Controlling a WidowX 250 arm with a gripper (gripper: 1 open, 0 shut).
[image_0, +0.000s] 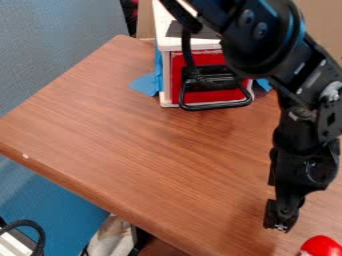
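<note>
The black robot arm hangs down the right side of the view, its gripper (281, 214) low over the wooden table (120, 150) near the right edge. Whether the fingers are open or shut cannot be told from this angle. A red round object (319, 248) lies just below and right of the gripper, cut off by the frame's bottom edge.
A white and red box (214, 85) with a black wire handle stands at the back, on blue pieces (144, 84). The table's middle and left are clear. A black and white item (16, 245) is at the lower left, beyond the table's edge.
</note>
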